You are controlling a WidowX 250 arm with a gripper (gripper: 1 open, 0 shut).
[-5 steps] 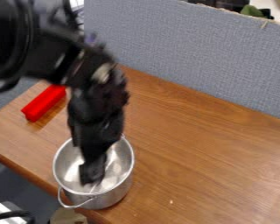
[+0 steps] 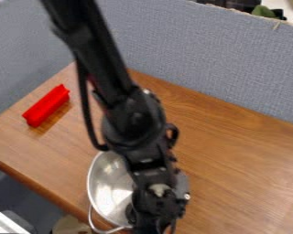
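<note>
A silver metal pot (image 2: 109, 187) with a wire handle stands near the front edge of the wooden table. My black arm reaches down from the top left over it, and my gripper (image 2: 159, 216) is low at the pot's right side, partly covering it. Whether its fingers are open or shut, or hold the rim, is unclear. A red block (image 2: 45, 105) lies on the table to the left.
The table (image 2: 234, 164) is bare on the right. Padded grey walls (image 2: 198, 50) border it at the back and left. A white object (image 2: 5, 222) sits off the table at the lower left.
The arm has swung rightward and the gripper now sits at the pot's right side, low in view.
</note>
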